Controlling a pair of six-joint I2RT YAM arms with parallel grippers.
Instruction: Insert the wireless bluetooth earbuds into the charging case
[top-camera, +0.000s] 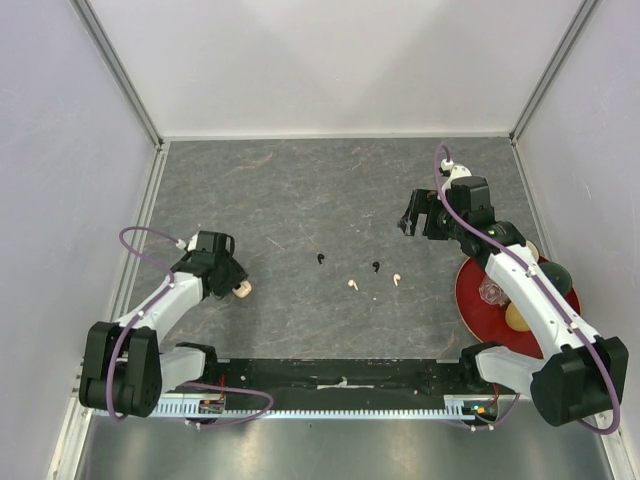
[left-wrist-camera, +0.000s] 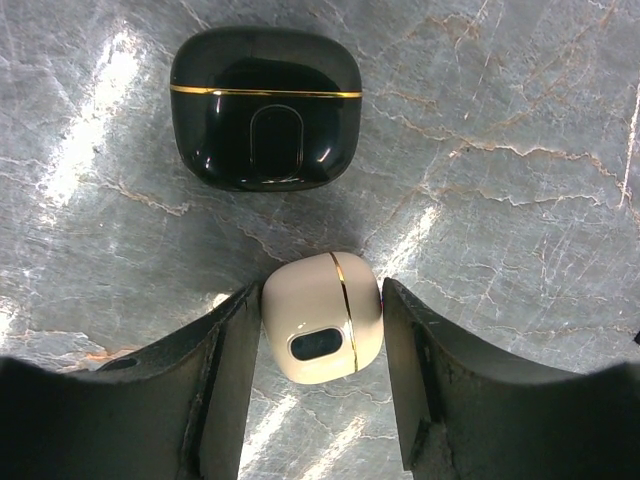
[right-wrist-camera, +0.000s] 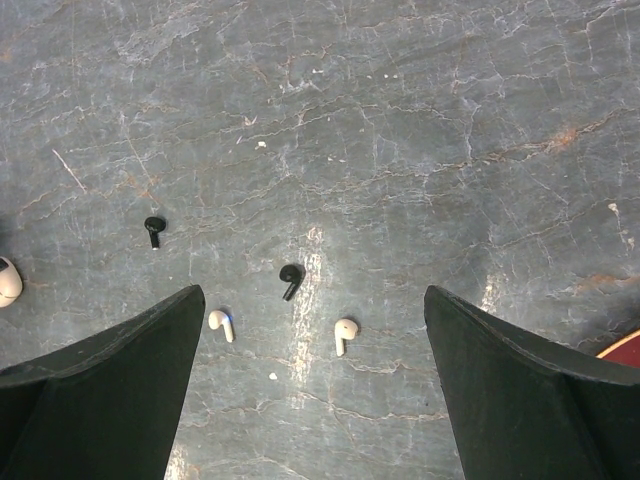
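Observation:
A pale beige charging case (left-wrist-camera: 302, 290) with a gold seam is held between the fingertips of my left gripper, its lid closed. Just beyond it lies a closed black charging case (left-wrist-camera: 250, 140), which the arm hides in the top view. Two black earbuds (right-wrist-camera: 154, 228) lie apart on the table, along with two white earbuds (right-wrist-camera: 222, 322). High over the table's right side, my right gripper (top-camera: 418, 212) is open and empty.
On the right, a red plate (top-camera: 482, 322) carries several items, including a dark green round one (top-camera: 556, 278), partly under the right arm. The grey tabletop (top-camera: 290, 190) is clear at the back.

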